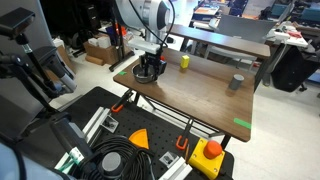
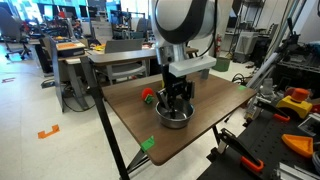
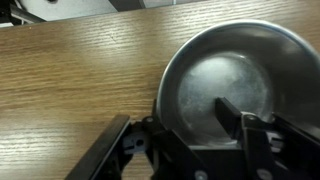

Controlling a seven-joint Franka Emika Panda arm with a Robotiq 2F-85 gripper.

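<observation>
A shiny metal bowl [image 2: 172, 120] stands upright near one end of the wooden table [image 1: 200, 95]. My gripper [image 2: 178, 102] is down at it, pointing downward. In the wrist view the bowl [image 3: 215, 85] fills the right half, with its left rim running between my gripper's [image 3: 187, 130] two dark fingers. One finger [image 3: 108, 148] is outside the rim over the wood, the other [image 3: 236, 118] is over the inside of the bowl. The fingers stand apart; whether either touches the rim cannot be told. Part of the bowl is hidden behind the gripper in both exterior views.
A yellow object [image 1: 185, 61] stands behind the bowl, and a grey cup [image 1: 236, 82] is toward the table's far right. Close to the bowl is a red object [image 2: 148, 95]. Most of the middle of the table is clear.
</observation>
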